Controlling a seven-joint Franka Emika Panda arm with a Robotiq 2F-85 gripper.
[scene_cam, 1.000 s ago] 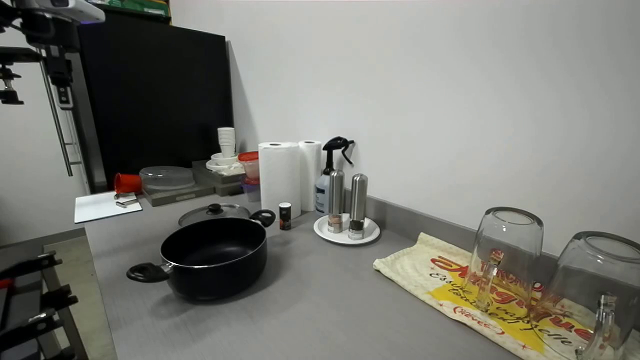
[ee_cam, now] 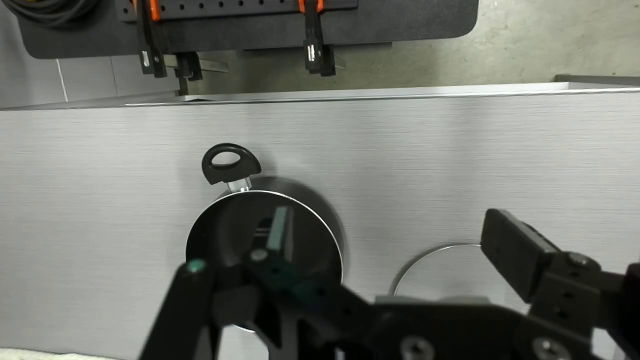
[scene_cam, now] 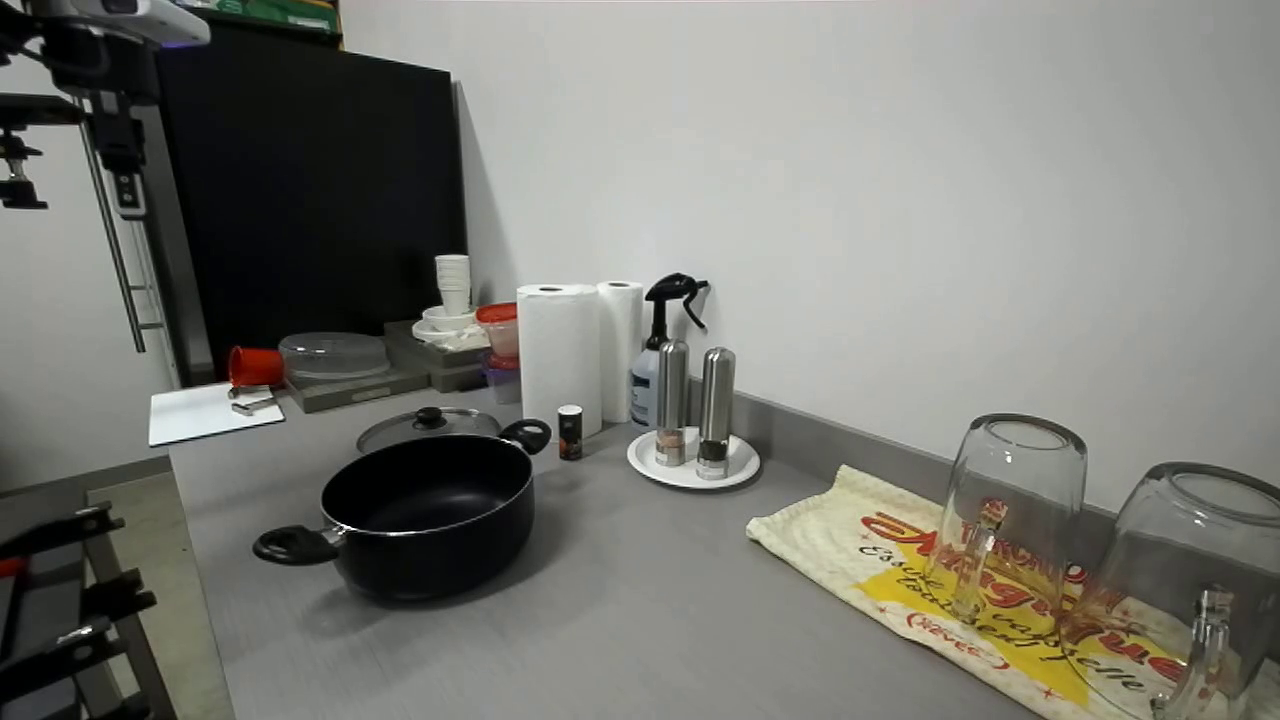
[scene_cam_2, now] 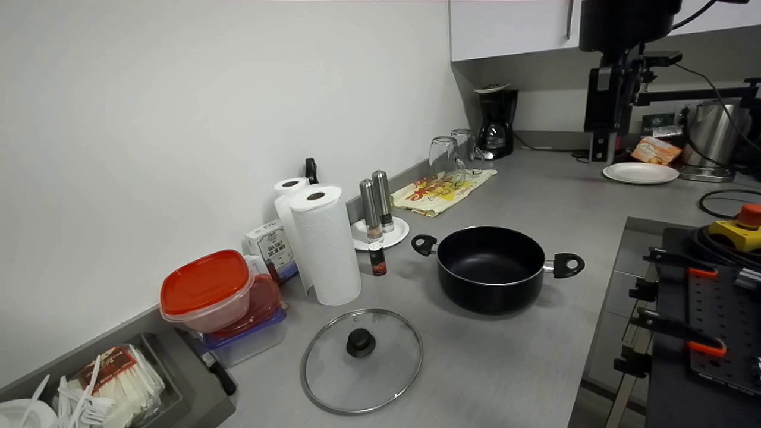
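High above the counter, my gripper stands open, its two fingers wide apart with nothing between them. Exterior view 2 has the gripper at the upper right, clear of everything on the worktop. A black two-handled pot sits uncovered on the grey counter and looks empty. Its glass lid with a black knob lies flat on the counter, apart from the pot. In the wrist view the pot shows at lower left, partly hidden by a finger, and most of the lid is covered by the gripper.
Along the wall stand paper towel rolls, a spray bottle, a small shaker and two mills on a white plate. Upturned glass mugs rest on a printed towel. Bare counter lies before the pot.
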